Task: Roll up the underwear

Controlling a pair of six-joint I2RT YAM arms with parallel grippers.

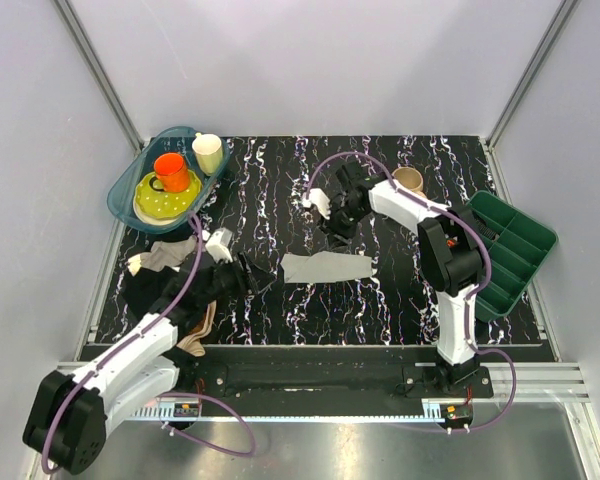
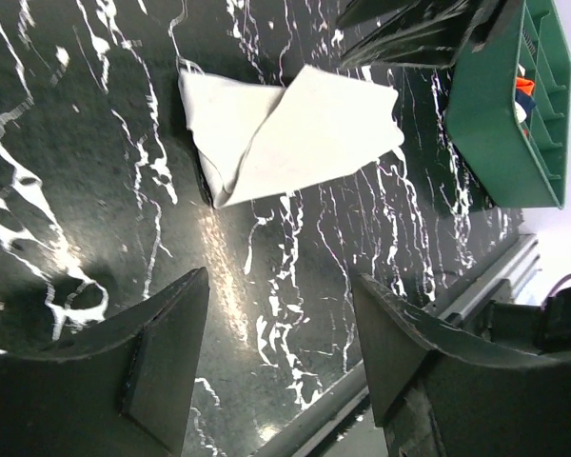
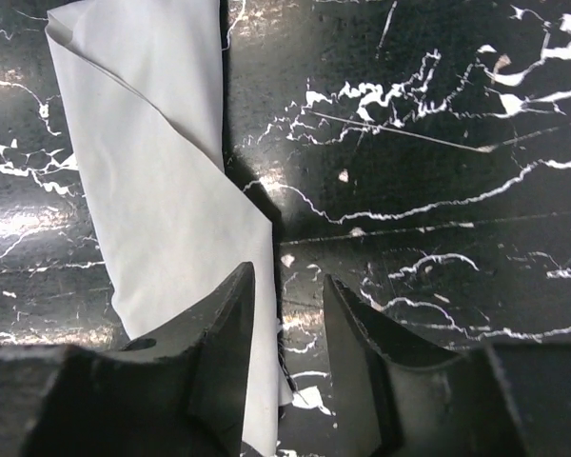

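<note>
The light grey underwear [image 1: 327,267] lies on the black marbled table as a flat folded strip, with a slanting fold edge across it in both wrist views. My left gripper stands open to its left, apart from the cloth and with bare table between its fingers. Above the far edge of the strip is my right gripper, its fingers parted and nothing gripped. In the right wrist view its left finger [image 3: 236,309] covers part of the underwear [image 3: 167,205], while the right finger is over dark table.
A blue basket [image 1: 120,200] with dishes stands at the back left. Other cloths [image 1: 195,340] lie partly under the left arm. At the right are a tan mug [image 1: 408,180] and a green divided box [image 1: 520,250]. Table in front of the underwear is clear.
</note>
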